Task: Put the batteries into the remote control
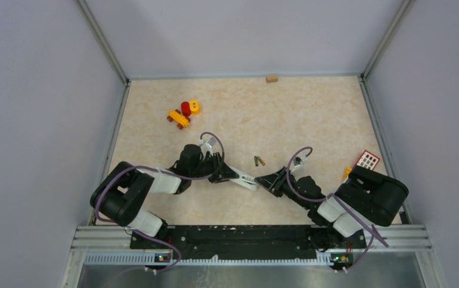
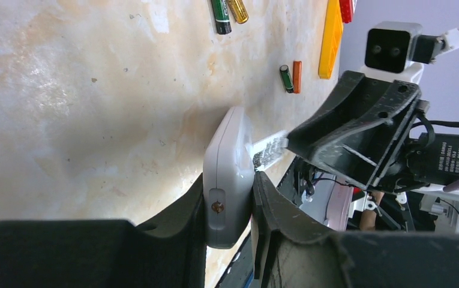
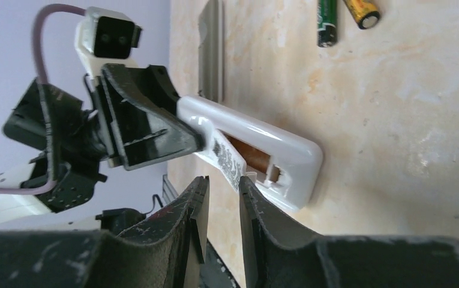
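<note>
The white remote control (image 3: 293, 174) lies near the front middle between my grippers, its battery compartment uncovered in the right wrist view, with a pale cover piece (image 3: 227, 157) tilted over it. My left gripper is around the remote's end; whether it grips tightly is unclear. My right gripper stands part open at the compartment's near end, beside the cover piece; nothing clearly shows between its fingers. A green battery (image 3: 326, 24) and a gold battery (image 3: 362, 11) lie on the table behind the remote.
Yellow and red toys (image 1: 179, 119) sit at the back left. A wooden block (image 1: 272, 78) is at the back edge, and a red-and-white grid item (image 1: 368, 159) at the right. The back middle of the table (image 1: 305, 114) is clear.
</note>
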